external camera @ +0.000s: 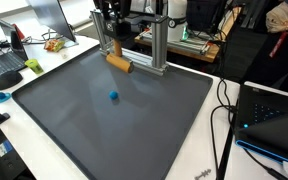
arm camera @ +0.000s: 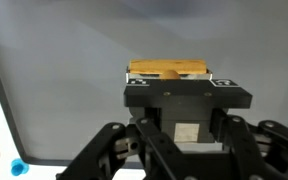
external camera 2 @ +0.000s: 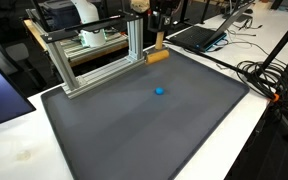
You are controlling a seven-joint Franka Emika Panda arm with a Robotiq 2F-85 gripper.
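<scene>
My gripper (external camera: 117,34) is shut on an orange mallet-like tool, held by its upright handle (external camera 2: 160,41). The tool's orange cylindrical head (external camera: 119,63) hangs at the bottom, close above the back part of the grey table, though any contact is hard to judge. From the wrist view, the head (arm camera: 168,67) lies crosswise just beyond the fingers, with a rounded wooden end in front of it. Nearer the table's middle lies a small blue object (external camera 2: 159,91), apart from the tool. The wrist view does not show that small object.
An aluminium frame (external camera 2: 104,73) stands along the table's back edge, near the tool. Most of the grey tabletop (external camera: 124,130) is bare. A green-yellow cup (external camera: 33,66) and a laptop (external camera: 1,62) sit off to the side.
</scene>
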